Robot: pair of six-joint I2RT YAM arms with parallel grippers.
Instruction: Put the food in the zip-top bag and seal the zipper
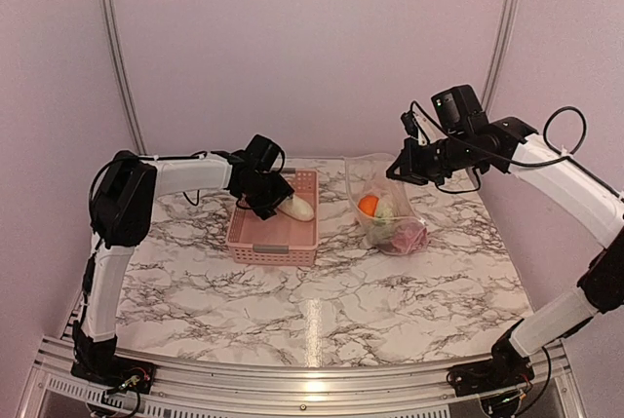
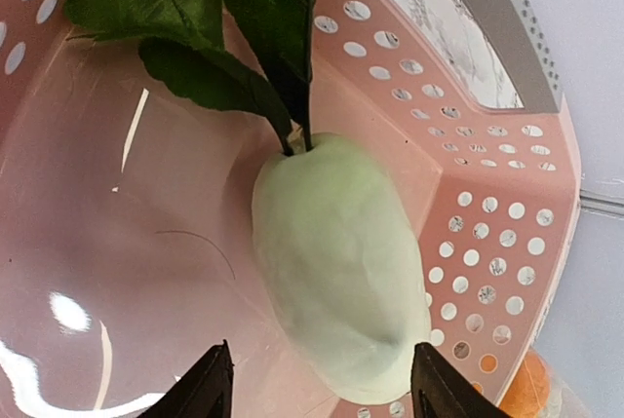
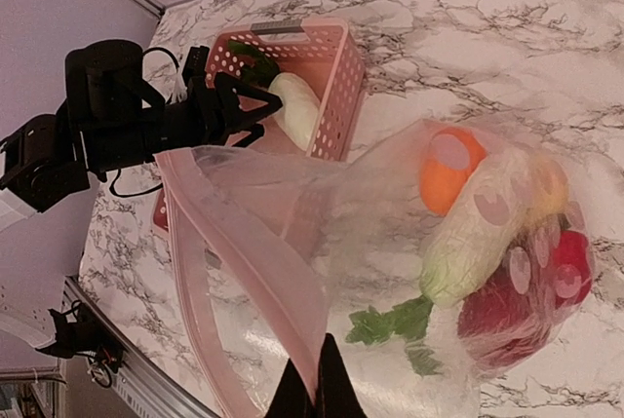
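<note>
A pale radish with green leaves [image 2: 336, 252] lies in the pink basket [image 1: 272, 254]. My left gripper is over it in the basket, fingers parted, one fingertip on either side of its lower end in the left wrist view. The radish rests on the basket floor. On the right, my right gripper is shut on the rim of the clear zip top bag [image 3: 263, 233], whose mouth gapes toward the basket. Inside the bag are an orange [image 3: 450, 170], a pale vegetable with leaves [image 3: 478, 228] and dark red food [image 3: 512, 311].
The basket's perforated walls [image 2: 497, 243] and grey handle [image 1: 270, 248] surround the left gripper. Bare marble table [image 1: 312, 311] stretches in front of the basket and bag.
</note>
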